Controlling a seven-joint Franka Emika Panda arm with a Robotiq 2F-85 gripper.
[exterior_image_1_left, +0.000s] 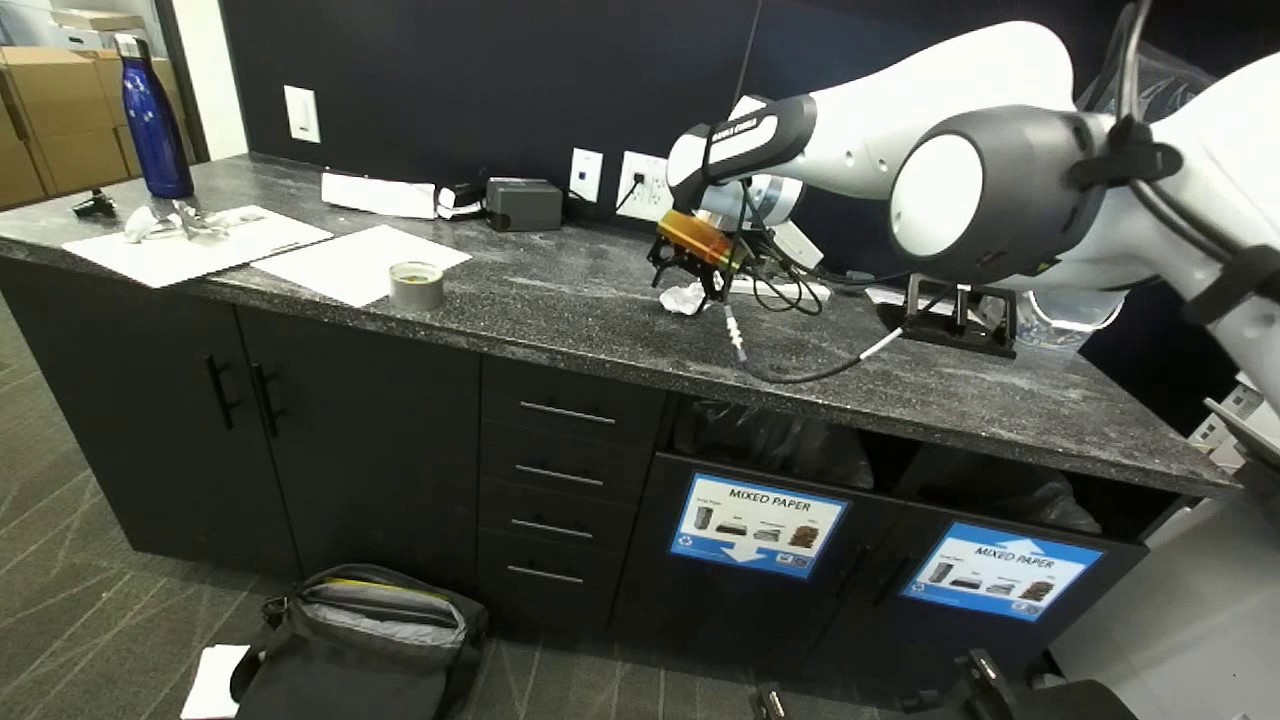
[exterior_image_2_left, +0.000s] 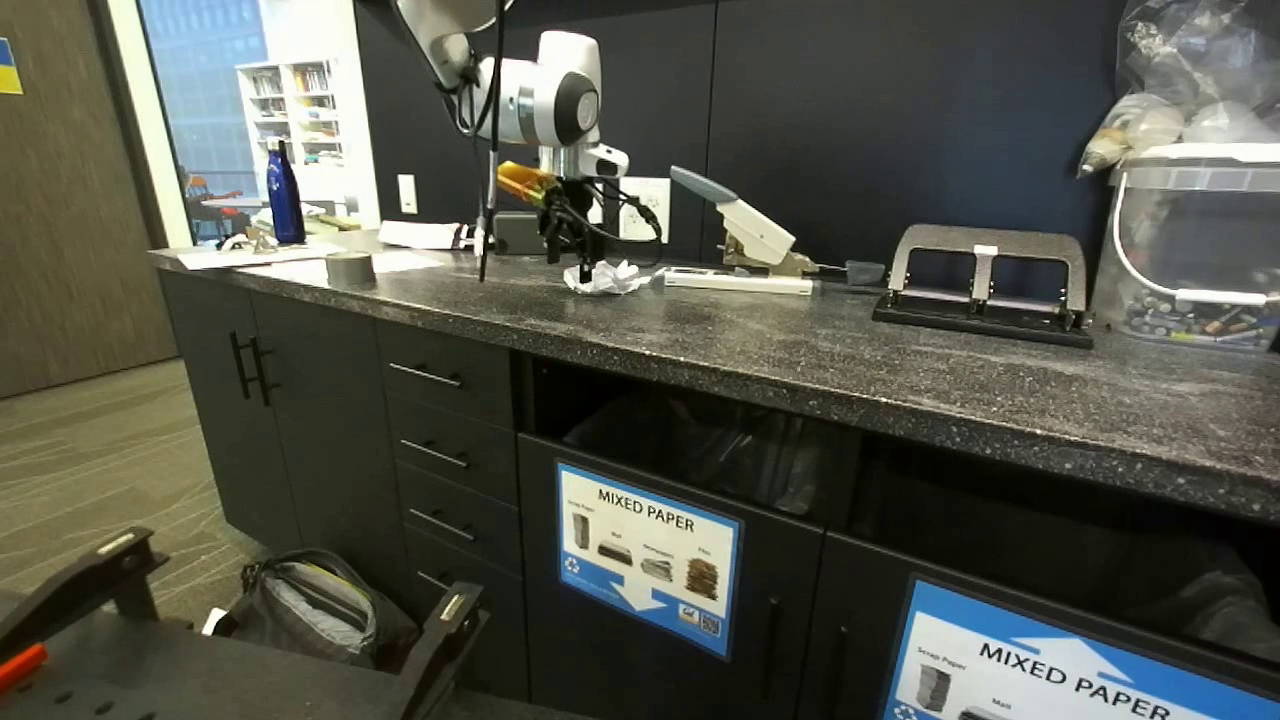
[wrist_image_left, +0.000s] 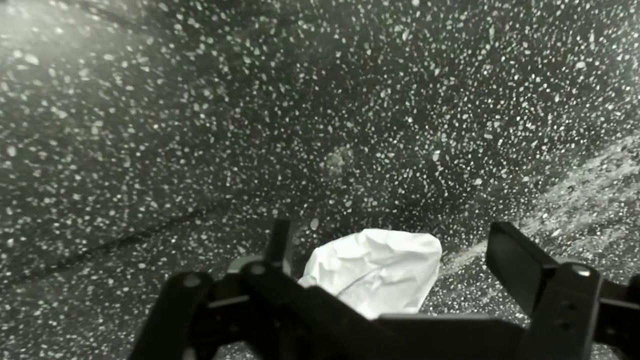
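A crumpled white paper (wrist_image_left: 376, 267) lies on the speckled dark counter. In the wrist view it shows between the two black fingers of my gripper, nearer the left one, with a gap on either side. The fingers stand wide open. From the side, my gripper (exterior_image_2_left: 569, 266) points down at the crumpled paper (exterior_image_2_left: 614, 280), low over the counter, one finger in front of it. In the first exterior view the same paper (exterior_image_1_left: 683, 299) peeks out below the gripper (exterior_image_1_left: 687, 286). Whether the fingertips touch the counter I cannot tell.
To the right stand a stapler (exterior_image_2_left: 758, 232), a black hole punch (exterior_image_2_left: 986, 283) and a clear bucket (exterior_image_2_left: 1188, 258). Leftward are a tape roll (exterior_image_1_left: 416, 286), flat paper sheets (exterior_image_1_left: 360, 262) and a blue bottle (exterior_image_1_left: 154, 126). The counter's front edge is clear near the gripper.
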